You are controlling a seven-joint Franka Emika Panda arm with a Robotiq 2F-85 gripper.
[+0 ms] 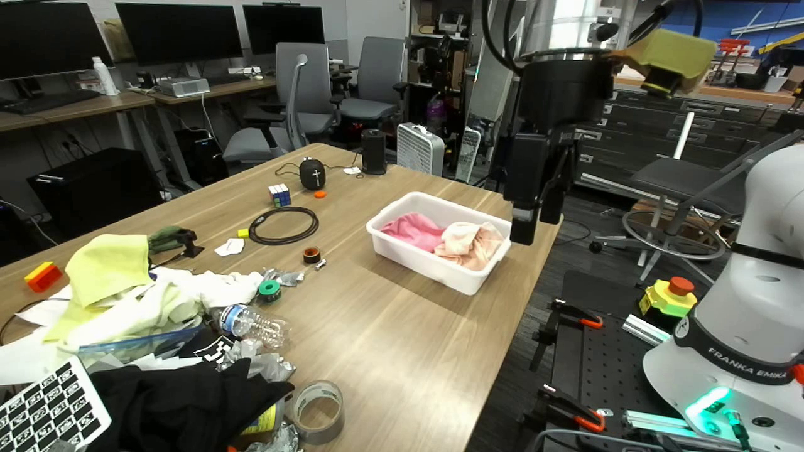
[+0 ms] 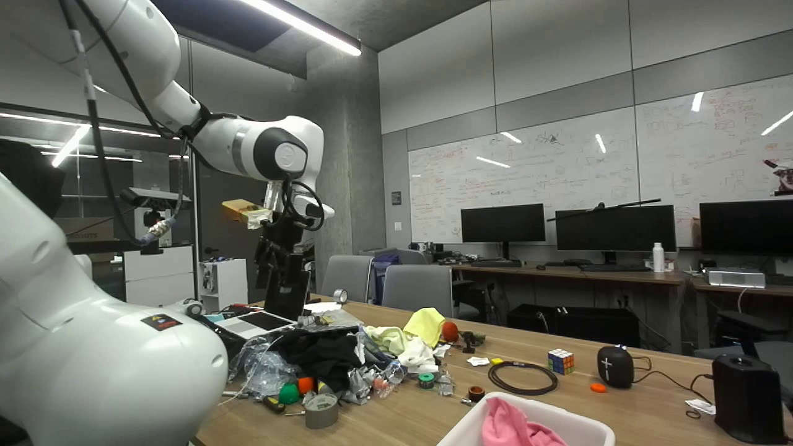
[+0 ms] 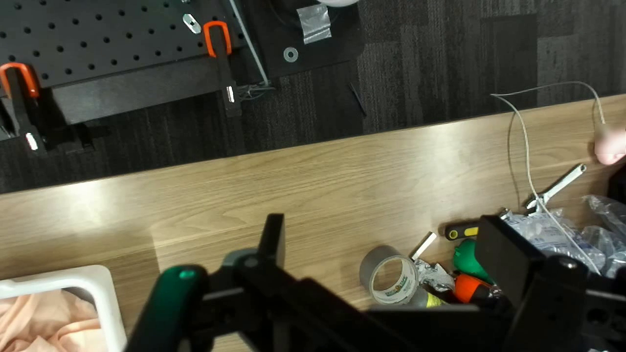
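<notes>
My gripper is open, its two dark fingers far apart with nothing between them. In the first exterior view the gripper (image 1: 539, 222) hangs pointing down, high and near the camera. A white bin (image 1: 422, 263) on the table holds a pink cloth (image 1: 412, 231) and a peach cloth (image 1: 468, 244). Part of the bin (image 3: 104, 293) shows at the lower left of the wrist view. A roll of grey tape (image 3: 375, 275) lies on the table, visible between the fingers. How high the gripper is above the table is hard to tell.
A heap of cloths, with black fabric (image 1: 181, 403), a yellow cloth (image 1: 109, 271) and a plastic bottle (image 1: 252, 325), covers the table's left side. Farther back are a coiled cable (image 1: 284, 226), a puzzle cube (image 1: 279, 196) and a speaker (image 1: 312, 174). Bare wood lies between heap and bin.
</notes>
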